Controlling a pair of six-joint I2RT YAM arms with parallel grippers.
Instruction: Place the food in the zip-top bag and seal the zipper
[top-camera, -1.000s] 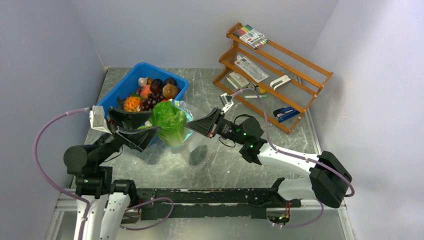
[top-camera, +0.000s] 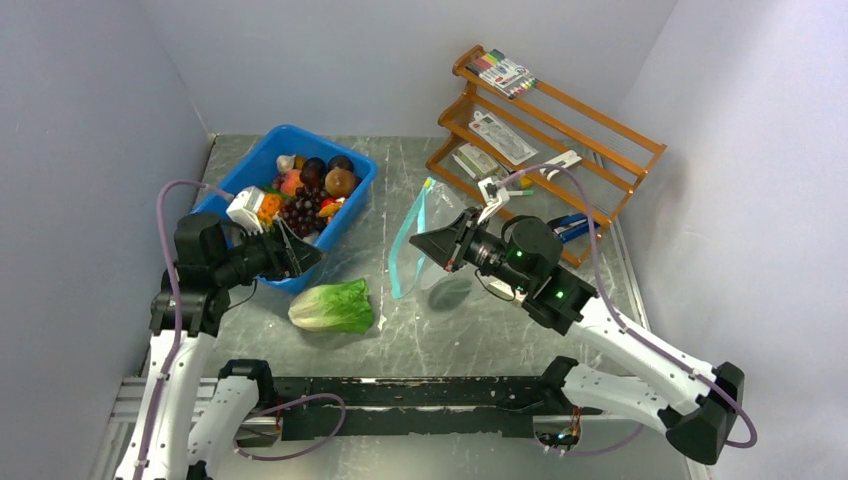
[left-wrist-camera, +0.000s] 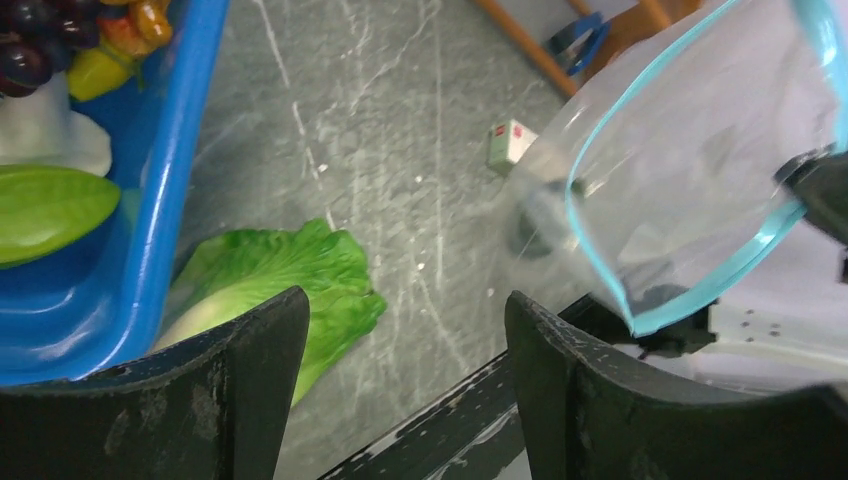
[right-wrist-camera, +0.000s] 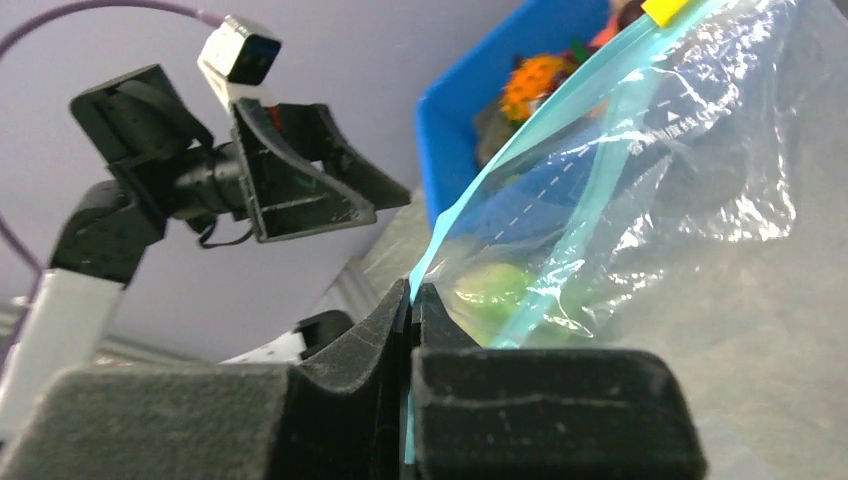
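Note:
A clear bag with teal zipper (top-camera: 405, 245) hangs from my right gripper (top-camera: 438, 240), whose shut fingers pinch its zipper edge in the right wrist view; the bag looks empty. A green lettuce (top-camera: 330, 307) lies on the counter between the bag and the blue bin, also below my left gripper in the left wrist view (left-wrist-camera: 280, 310). My left gripper (top-camera: 300, 252) is over the bin's near edge, its fingers apart with nothing between them (left-wrist-camera: 405, 340).
The blue bin (top-camera: 358, 210) holds assorted fruit and vegetables. A wooden rack (top-camera: 620, 180) with stationery stands at the back right. Bare counter (top-camera: 450, 350) lies in front of the bag.
The lettuce was up at the bag's mouth near my left gripper and now lies on the counter. My right gripper and the bag have moved right; my left gripper has shifted slightly.

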